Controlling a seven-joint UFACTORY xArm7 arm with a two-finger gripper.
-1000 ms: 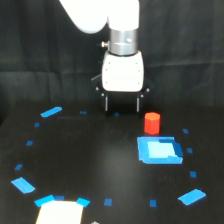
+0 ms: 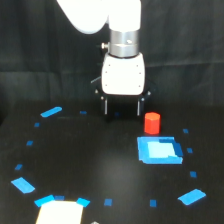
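My gripper point(image 2: 123, 107) hangs high over the back middle of the dark table, its two fingers spread apart and nothing seen between them. A red block point(image 2: 152, 123) stands on the table lower and to the right of it, apart from the fingers. Just in front of the block lies a blue square point(image 2: 143, 148) with a paler, whitish middle; whether it is a shallow tray or a flat marking I cannot tell.
Blue tape strips lie at the back left point(image 2: 51, 112), front left point(image 2: 23, 185) and front right point(image 2: 191, 197), with several small blue marks around. A pale object point(image 2: 60, 213) is cut off by the bottom edge. The middle of the table is clear.
My gripper is slightly nearer the front than before, and its fingers look about as far apart. The red block and blue square have not moved.
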